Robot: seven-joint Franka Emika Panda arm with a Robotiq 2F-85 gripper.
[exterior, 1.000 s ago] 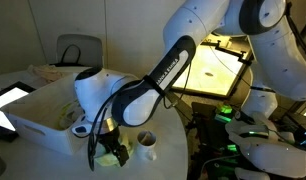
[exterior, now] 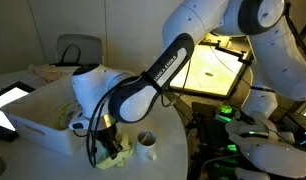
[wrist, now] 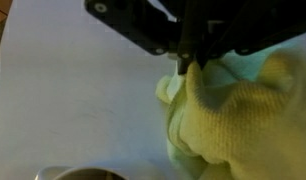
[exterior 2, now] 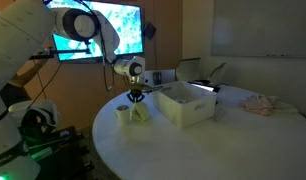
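Observation:
A pale yellow-green cloth point(wrist: 238, 125) lies bunched up under my gripper, whose fingers pinch one of its folds. In exterior view 1 the cloth point(exterior: 117, 160) is partly covered by the arm, and my gripper point(exterior: 111, 148) points down onto it. From exterior view 2 the cloth point(exterior 2: 141, 113) shows as a small heap on the white table, with my gripper point(exterior 2: 137, 97) at its top. A greenish-blue part of the cloth shows behind the fingers in the wrist view.
A white cup point(exterior: 146, 145) stands close beside the cloth. Behind the arm is a large white box point(exterior: 45, 112) with things inside. A pinkish cloth point(exterior 2: 261, 104) lies farther off, and much of the table point(exterior 2: 218, 150) is bare.
Over the last second the gripper has shifted slightly and the cloth beneath it has been drawn up into a more bunched shape. The cup and box have stayed put.

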